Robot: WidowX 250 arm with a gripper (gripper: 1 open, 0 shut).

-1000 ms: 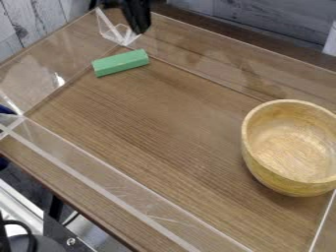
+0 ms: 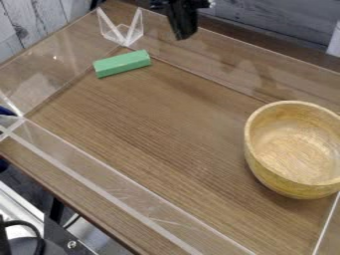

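Note:
The dark gripper [image 2: 182, 22] hangs at the top centre of the camera view, above the back of the wooden table, mostly cut off by the frame; its fingers look close together, with nothing visible between them. A green block [image 2: 122, 64] lies at the upper left, below and left of the gripper. A clear plastic holder [image 2: 121, 31] stands behind the block. A round light wooden bowl [image 2: 291, 148] sits at the right.
The middle and front of the table [image 2: 153, 149] are clear. Transparent strips run along the left edge. A pale wall borders the back corners, and dark cables lie at the bottom left.
The gripper has moved right along the back of the table, away from above the clear holder, and slightly up. The block and bowl have not moved.

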